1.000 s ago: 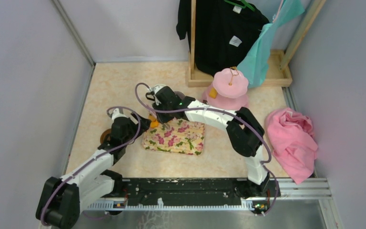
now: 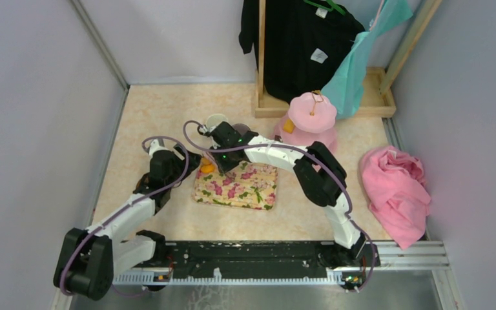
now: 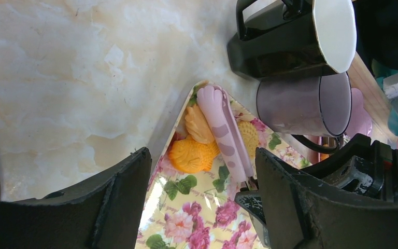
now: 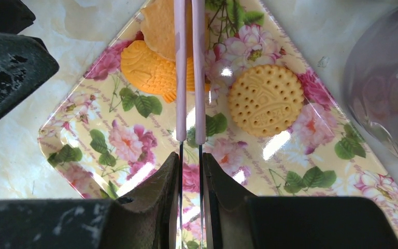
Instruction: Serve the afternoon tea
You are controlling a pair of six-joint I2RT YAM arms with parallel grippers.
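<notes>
My right gripper is shut on pink paw tongs (image 3: 224, 132), held over the floral tray (image 2: 236, 190). On the tray lie an orange fish-shaped pastry (image 4: 147, 72), a pale pastry (image 3: 199, 124) partly under the tongs, and a round biscuit (image 4: 266, 101). My left gripper stands open at the tray's left, with nothing visible between its fingers. A dark mug (image 3: 274, 46) and a grey translucent cup (image 3: 295, 104) stand beside the tray's back edge.
A pink tiered stand (image 2: 310, 135) is at the back right, in front of a wooden rack (image 2: 381, 97) with garments. Pink cloth (image 2: 394, 194) lies on the right. The left rear table is clear.
The left arm has risen slightly toward the back and left. The right arm has shifted slightly, its elbow moving toward the left.
</notes>
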